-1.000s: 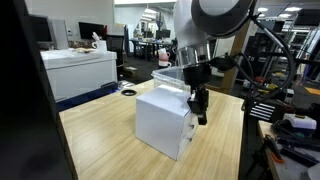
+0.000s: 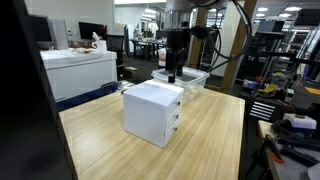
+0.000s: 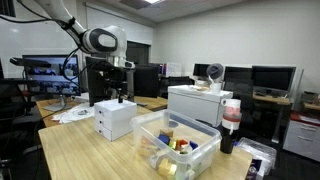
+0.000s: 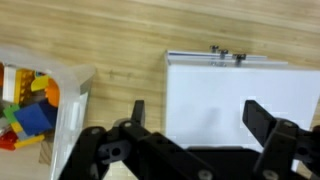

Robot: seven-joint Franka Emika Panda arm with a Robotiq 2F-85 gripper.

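A small white drawer cabinet point(image 2: 150, 115) stands on the wooden table, its drawer front with small knobs facing right in exterior view 1. My gripper point(image 2: 172, 76) is just above the cabinet's top, pointing down. From above, the wrist view shows the white top point(image 4: 210, 95) between and below the open fingers, with nothing held. Dark knobs point(image 4: 240, 57) stick out past the cabinet's front edge there. The drawers look shut or nearly so; a slight gap cannot be ruled out. In exterior view 2 the cabinet point(image 3: 114, 121) is left of the clear bin.
A clear plastic bin point(image 3: 205, 130) with colourful blocks point(image 3: 180, 143) stands close beside the cabinet. A black-and-white cylindrical object point(image 3: 230, 122) and a clear container point(image 3: 261, 157) lie beyond it. Bare tabletop point(image 2: 205, 140) extends in front of the drawers.
My gripper has risen from beside the drawer front to above the cabinet's top. The cabinet sits slightly further left and turned, showing more of its drawer front.
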